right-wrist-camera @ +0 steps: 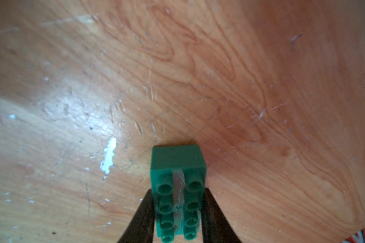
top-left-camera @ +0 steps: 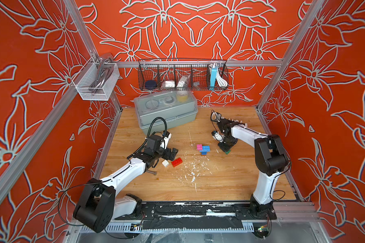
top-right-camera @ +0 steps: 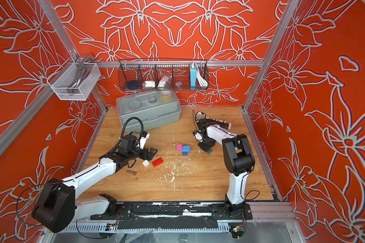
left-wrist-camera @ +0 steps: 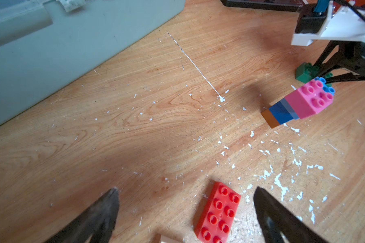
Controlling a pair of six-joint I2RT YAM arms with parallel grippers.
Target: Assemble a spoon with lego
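Observation:
A long green brick (right-wrist-camera: 177,162) lies between the fingers of my right gripper, studs facing the camera; the fingers are shut on its long sides, low at the table's right. To its left stands a small stack, with a pink brick (left-wrist-camera: 310,99) and a blue brick (top-left-camera: 206,148) side by side on top of a dark blue brick (left-wrist-camera: 280,113); an orange-brown piece (left-wrist-camera: 270,118) shows at its foot. My left gripper is open at the left, nothing between its fingers. A red brick (left-wrist-camera: 219,212) rests just beyond them, beside a white brick (top-left-camera: 165,163).
A grey lidded box (top-left-camera: 166,109) fills the back left. Behind the right gripper lies a dark object with several light pieces (top-right-camera: 215,121). A small bolt-like piece (top-right-camera: 131,172) lies near the left arm. White flakes litter the middle; the front right is clear.

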